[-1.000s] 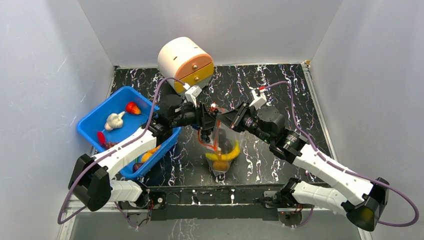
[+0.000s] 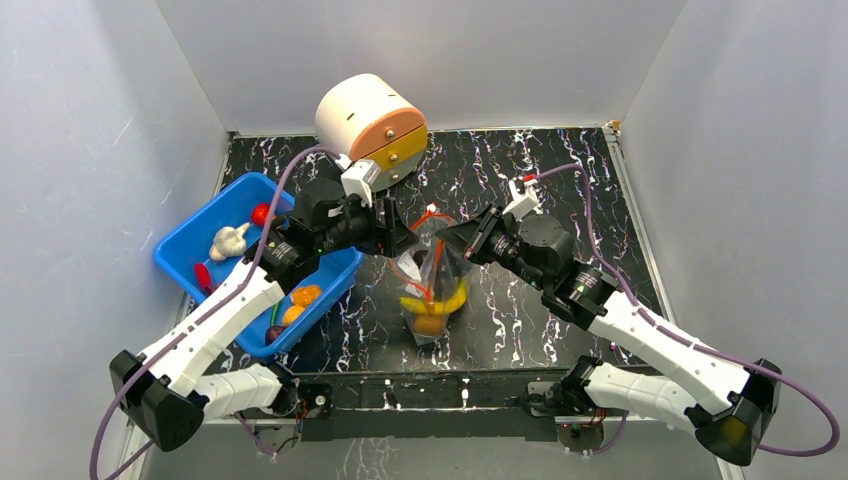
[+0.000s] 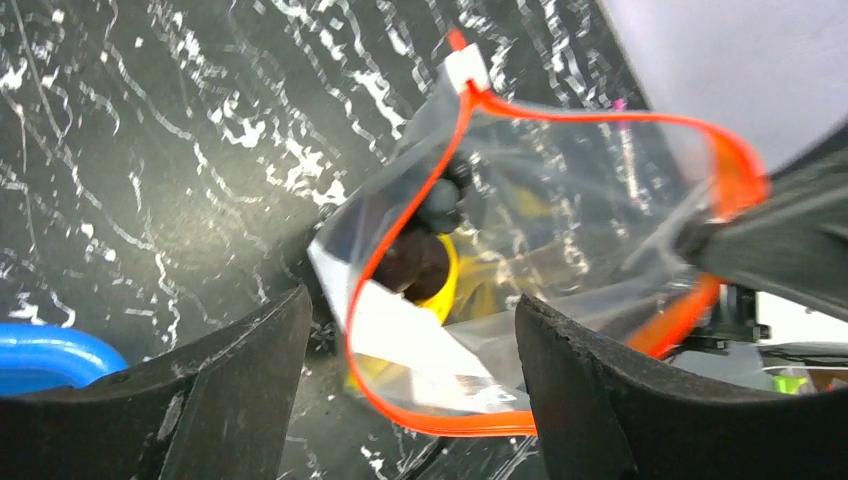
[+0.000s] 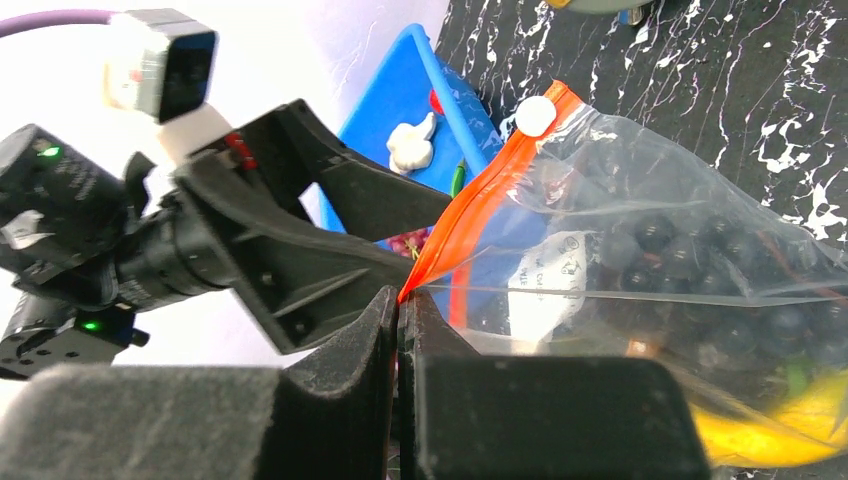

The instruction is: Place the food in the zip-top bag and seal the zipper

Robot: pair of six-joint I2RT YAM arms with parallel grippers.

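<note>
The clear zip bag [image 2: 430,300] stands mid-table with its orange zipper gaping; a banana [image 2: 445,300], round orange fruit and dark round items are inside. My right gripper is shut on the bag's zipper edge [image 4: 470,200]. My left gripper is open above the bag's mouth, just left of it in the top view, with the orange rim visible between and beyond its fingers in the left wrist view.
A blue bin [image 2: 185,240] at the left holds garlic [image 2: 229,242], a red vegetable and other food. A rounded container with drawers [image 2: 365,115] stands at the back. The table right of the bag is bare.
My left gripper has drawn back leftward from the bag's mouth, and the bag has shifted slightly left. The right gripper has hardly moved.
</note>
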